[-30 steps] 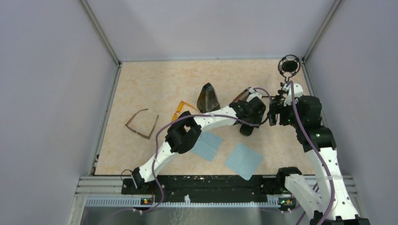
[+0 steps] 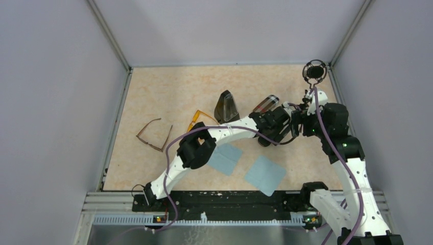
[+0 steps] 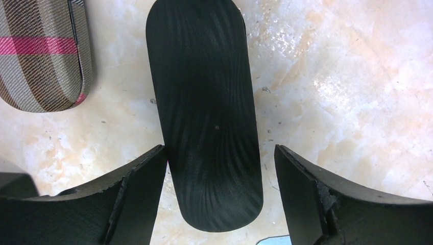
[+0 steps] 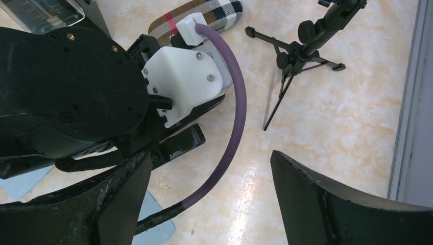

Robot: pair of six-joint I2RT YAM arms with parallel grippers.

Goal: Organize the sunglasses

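A black glasses case (image 3: 207, 102) lies between the open fingers of my left gripper, mostly hidden under that arm in the top view. A plaid case (image 3: 41, 56) lies beside it. My right gripper hangs open above the right side, beside the left arm. Orange sunglasses (image 2: 199, 115) sit behind the left arm; brown sunglasses (image 2: 155, 144) lie open at the left. A dark angular case (image 2: 225, 106) stands at the back centre. Two blue cloths (image 2: 265, 176) lie at the front.
A black tripod stand (image 4: 293, 58) stands at the back right, near the right arm. The table's back left (image 2: 163, 87) is clear. The frame's rail (image 4: 408, 102) borders the right edge.
My left gripper has shifted slightly to the right and down in the top view over the black case. The right arm has moved very slightly.
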